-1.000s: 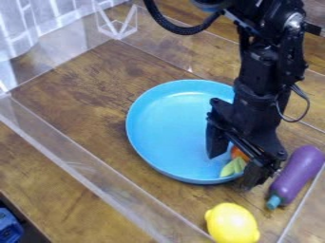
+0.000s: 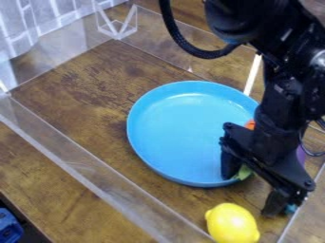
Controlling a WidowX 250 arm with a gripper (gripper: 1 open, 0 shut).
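My black gripper [image 2: 260, 171] is open, lowered at the right side of a blue plate [image 2: 174, 128], one finger over the plate's edge and the other further right. An orange and pale green object [image 2: 244, 174] on the plate is mostly hidden behind it. A purple object at the far right is mostly covered by the gripper, with its blue tip showing below. A yellow lemon-like object [image 2: 233, 223] lies below the plate.
The wooden surface [image 2: 76, 95] is clear to the left. Clear plastic edges run along the lower left and top. A blue object [image 2: 8, 226] sits at the bottom-left corner.
My gripper has moved right and toward the bottom of the view, from over the orange and green object to over the purple object, which is now largely hidden.
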